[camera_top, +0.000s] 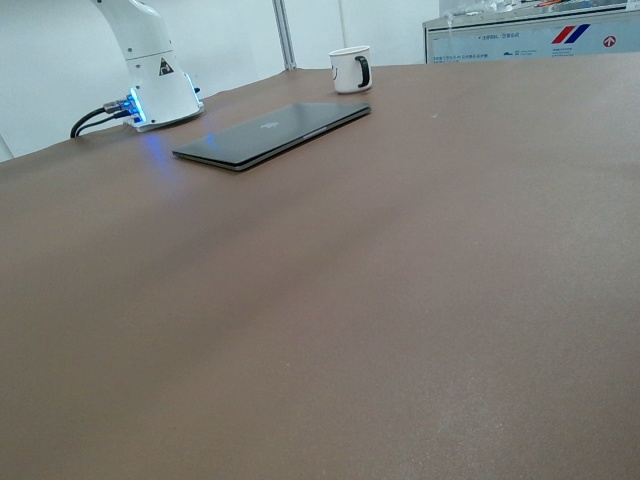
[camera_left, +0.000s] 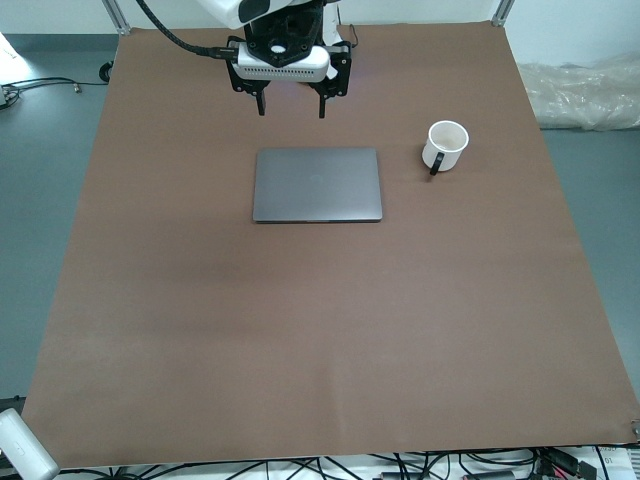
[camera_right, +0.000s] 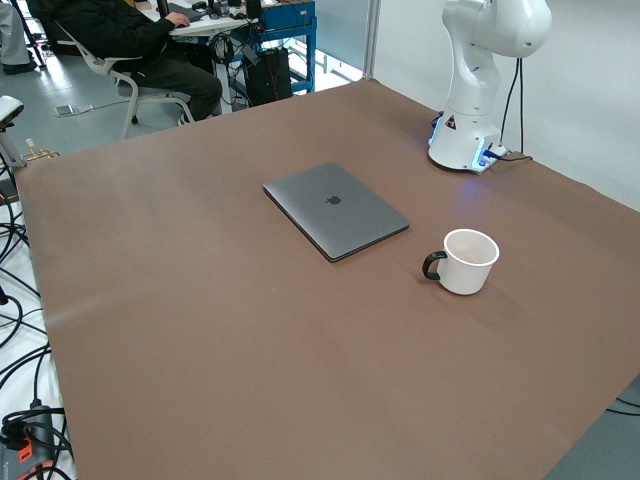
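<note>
A closed grey laptop (camera_left: 316, 185) (camera_top: 270, 135) (camera_right: 336, 212) lies flat on the brown table (camera_left: 330, 330). A white mug (camera_left: 445, 147) (camera_top: 349, 70) (camera_right: 467, 262) with a dark handle stands upright beside it, apart from it. In the camera left view my gripper (camera_left: 291, 104) hangs at the top, above the back part of the table behind the laptop, its two dark fingers spread apart with nothing seen between them. The gripper does not show in the other two views, where only the white arm's lower part is seen.
The front and sides of the table are clear. Cables run along the floor and past the table's edge. The arm's base (camera_right: 462, 142) stands at the back of the table near a white wall. A seated person (camera_right: 150, 60) is at a desk beyond the table in the camera right view.
</note>
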